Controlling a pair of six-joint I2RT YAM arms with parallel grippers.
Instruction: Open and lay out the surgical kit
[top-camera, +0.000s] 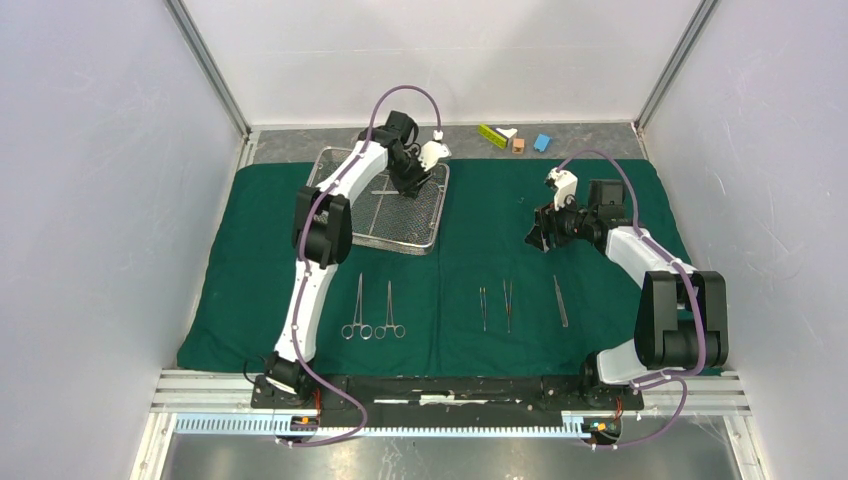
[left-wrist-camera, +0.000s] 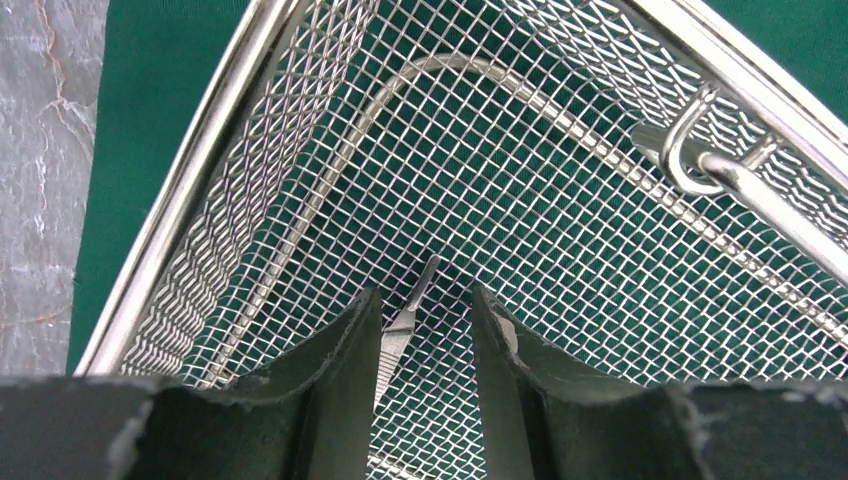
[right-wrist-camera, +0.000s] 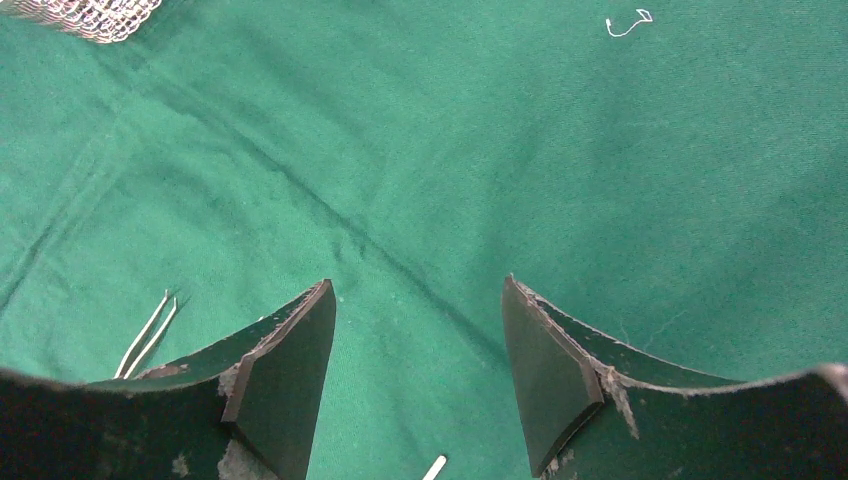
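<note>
The wire mesh tray (top-camera: 392, 244) stands at the back left of the green cloth. Inside it lies a slim metal instrument like a scalpel handle (left-wrist-camera: 393, 350), flat on the mesh. Over this handle my left gripper is open, one finger to each side of its narrow end; both look apart from it. Two ring-handled clamps (top-camera: 389, 318) lie below the tray. Tweezers (top-camera: 508, 306), a thinner pair (top-camera: 484, 308) and another slim handle (top-camera: 560, 302) lie front right. My right gripper stands open above bare cloth with nothing between its fingers.
A tray hook (left-wrist-camera: 690, 150) sticks inward from the wall. At the back edge are a yellow-green box (top-camera: 493, 136), an orange block (top-camera: 518, 146) and a blue block (top-camera: 541, 143). Clear green cloth (top-camera: 480, 220) lies between tray and right arm.
</note>
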